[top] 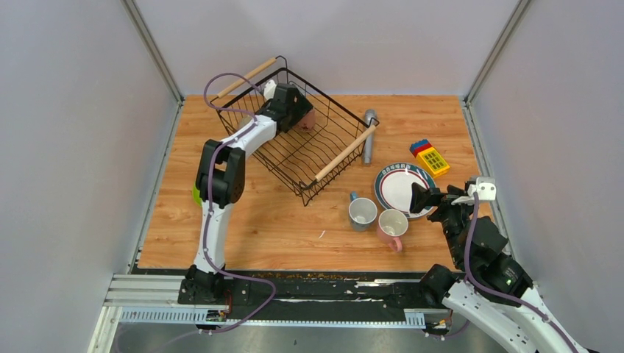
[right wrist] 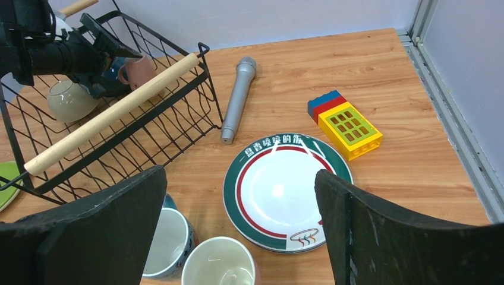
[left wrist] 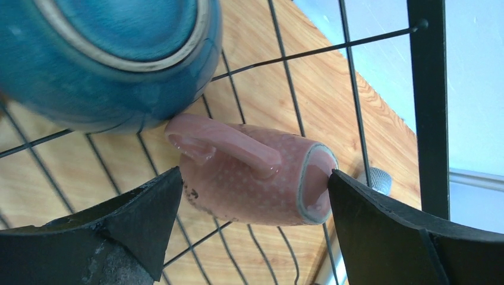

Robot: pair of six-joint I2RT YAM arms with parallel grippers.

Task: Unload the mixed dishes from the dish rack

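In the black wire dish rack (top: 294,158), a pink mug (left wrist: 249,172) lies on its side, its handle facing up in the left wrist view. My left gripper is open, with its fingers on either side of this mug. A blue bowl (left wrist: 136,65) rests tipped beside the mug's handle, and a pale cup or bowl (right wrist: 70,101) lies at the rack's left. My right gripper hangs open and empty above the plate (right wrist: 279,184) on the table. Next to the plate stand a grey-blue mug (top: 362,212) and another pink mug (top: 392,226), both upright.
A grey microphone (right wrist: 239,98) lies between rack and plate. Yellow, red and blue toy blocks (right wrist: 347,127) sit behind the plate. A green dish (right wrist: 9,183) shows left of the rack. Bare table (top: 294,243) lies in front of the rack.
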